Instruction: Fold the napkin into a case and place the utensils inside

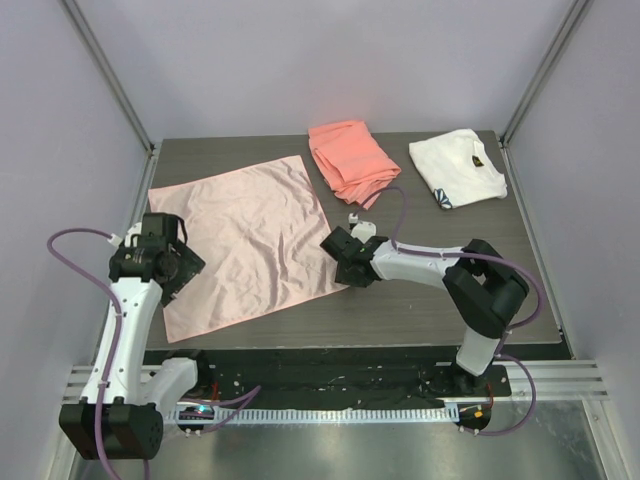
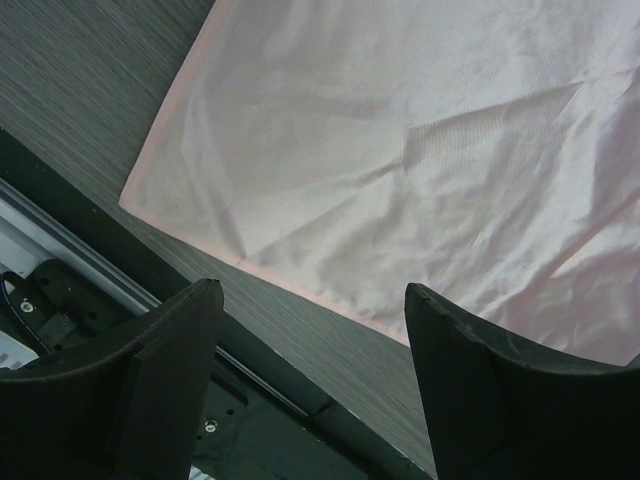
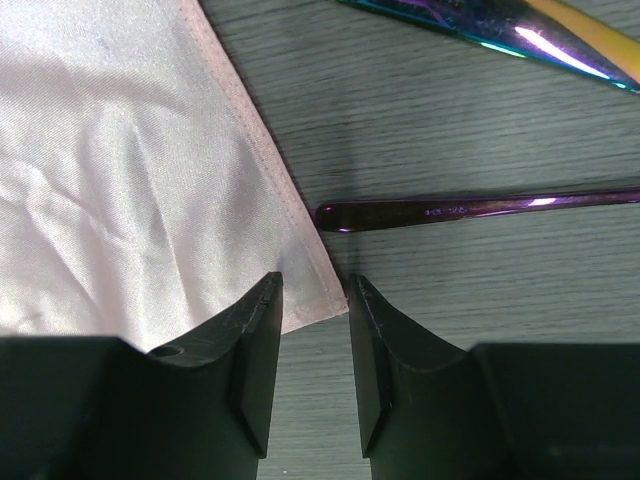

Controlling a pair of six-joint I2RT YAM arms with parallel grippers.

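Note:
The pale pink napkin (image 1: 250,230) lies spread flat on the dark table, with some wrinkles. My left gripper is open over its left part, near the near edge, nothing between the fingers. My right gripper is at the napkin's near right corner, its fingertips either side of the hemmed corner, a narrow gap between them; whether it grips the cloth is unclear. A thin purple utensil (image 3: 470,207) and a rainbow utensil (image 3: 500,30) lie beside the napkin in the right wrist view, mostly hidden by the right arm in the top view.
A folded coral cloth (image 1: 350,160) and a white cloth (image 1: 455,170) lie at the back right. Bare table (image 1: 460,330) shows at the front right and behind the napkin.

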